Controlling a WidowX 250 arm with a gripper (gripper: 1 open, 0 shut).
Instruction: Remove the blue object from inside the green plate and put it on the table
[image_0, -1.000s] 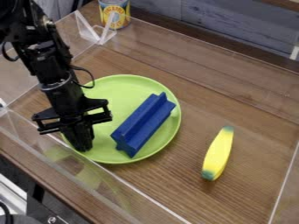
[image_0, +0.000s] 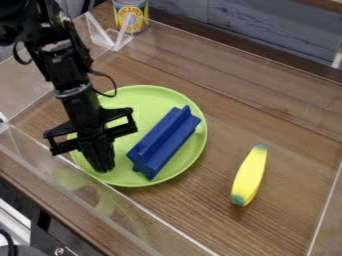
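The blue object (image_0: 164, 143), a long block with a ridged shape, lies diagonally in the right half of the green plate (image_0: 131, 96). Over the plate's left part hangs my black gripper (image_0: 99, 160), pointing down and left of the blue object, with green plate showing between them. The gripper is not touching the blue object. Its dark fingers blend together, so how far apart they stand is unclear. The arm and gripper hide part of the plate's left side.
A yellow banana-like toy (image_0: 249, 176) with green ends lies on the wooden table (image_0: 247, 105), right of the plate. A can (image_0: 130, 15) stands at the back left. Bare table stretches behind the plate and between it and the toy.
My gripper has shifted slightly to the right, and the arm above it leans a little more that way. The blue object, plate and yellow toy stay where they were.
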